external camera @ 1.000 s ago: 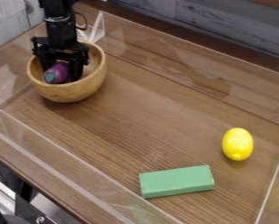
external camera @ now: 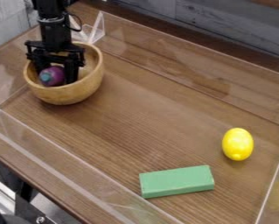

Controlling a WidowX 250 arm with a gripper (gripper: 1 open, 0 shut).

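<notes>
My gripper point(external camera: 55, 58) reaches down from the top left into a tan wooden bowl point(external camera: 86, 87). Its black fingers are around a small purple object point(external camera: 52, 75) with a teal patch, which sits low inside the bowl at its left side. The dark fingers hide part of the object, and their exact grip on it is hard to make out.
A green block point(external camera: 177, 181) lies at the front right and a yellow oval object point(external camera: 237, 144) at the right. The middle of the wooden table point(external camera: 153, 105) is clear. The table's left edge runs close to the bowl.
My gripper, the purple object and the bowl have shifted slightly to the left. The green block and yellow object have not moved.
</notes>
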